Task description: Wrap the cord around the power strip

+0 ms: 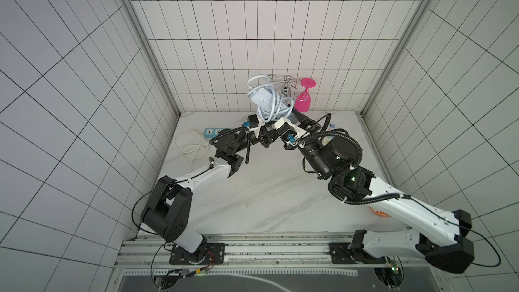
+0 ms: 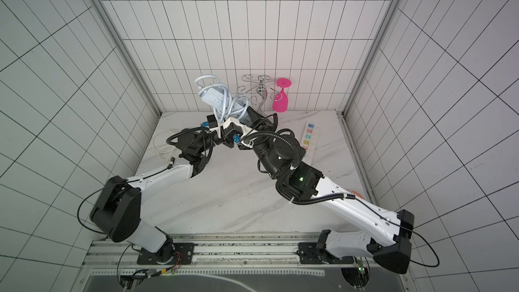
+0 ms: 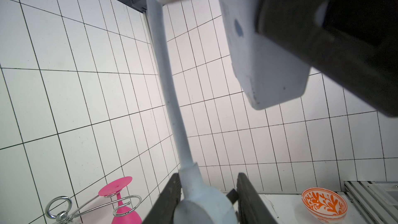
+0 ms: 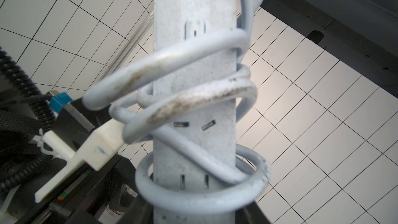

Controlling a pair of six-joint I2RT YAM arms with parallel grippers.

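Note:
A white power strip (image 4: 194,0) is held up in the air, with several loops of its cord (image 4: 194,101) around it. My right gripper is shut on the strip near its lower end, its fingers at either side. In the left wrist view, the rounded plug (image 3: 203,205) lies between the fingers of my left gripper, which looks partly closed; whether it grips is unclear. From the plug, a straight stretch of cord (image 3: 168,70) runs upward. In the top left view, the wrapped strip (image 1: 263,98) is above both grippers, which are close together.
A teal socket strip (image 1: 210,132) and loose pale cord (image 1: 186,143) lie at the left back. Behind stand a metal rack (image 2: 261,83) and a pink goblet (image 2: 280,101). A colourful strip (image 2: 308,135) lies at right; an orange-patterned bowl (image 3: 324,202) is nearer the front. The table's middle is clear.

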